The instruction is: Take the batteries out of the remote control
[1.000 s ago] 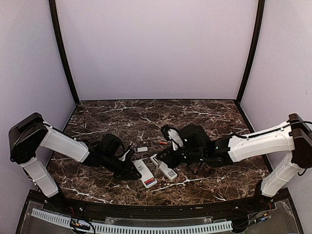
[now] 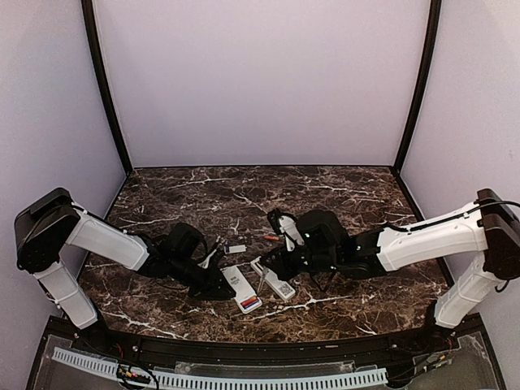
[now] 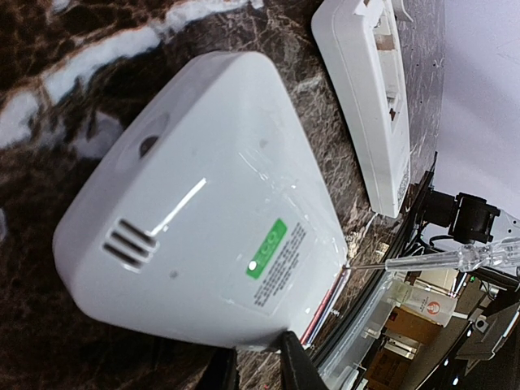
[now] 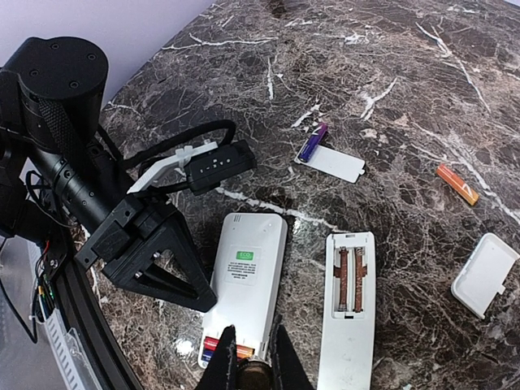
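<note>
A white remote (image 4: 246, 268) with a green label lies on the table, back side up. Blue and orange batteries (image 4: 238, 349) show in the open compartment at its near end. My left gripper (image 2: 231, 291) is shut on the remote's left edge. The right gripper is shut on a clear-handled screwdriver (image 3: 467, 258), whose thin shaft points at the remote's battery end in the left wrist view. Whether its tip touches a battery cannot be told. To the right lies a second white remote (image 4: 349, 341), its compartment holding no batteries, only brownish strips.
Beyond the remotes, a purple battery (image 4: 313, 141) rests against a white cover (image 4: 335, 163). An orange battery (image 4: 457, 184) lies loose farther right, with another white cover (image 4: 486, 275) near the right edge. The far table is clear.
My right gripper has shifted very slightly with the screwdriver. The left arm, both remotes and the batteries look unmoved.
</note>
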